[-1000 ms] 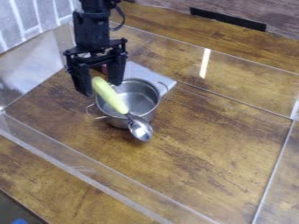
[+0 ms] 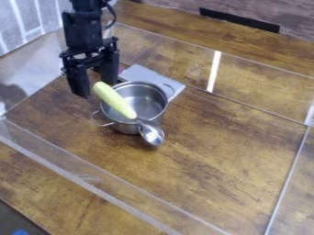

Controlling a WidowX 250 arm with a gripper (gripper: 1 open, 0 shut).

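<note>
A steel pot (image 2: 142, 114) with wire handles stands on the wooden table, left of centre. A long pale yellow-green object (image 2: 114, 101), perhaps a corn cob or a handle, lies slanted across it, with a shiny spoon-like metal end (image 2: 152, 135) over the pot's front rim. My black gripper (image 2: 90, 84) is open just behind and left of the pot, beside the upper end of the yellow object, with nothing seen between its fingers.
A grey board or plate (image 2: 157, 79) lies behind the pot. The wooden table (image 2: 233, 156) is bare to the right and front. Clear panels or edges run along the left and right sides.
My gripper has moved left, away from the yellow object's upper end, over the last second. The pot and what lies on it look nearly unchanged.
</note>
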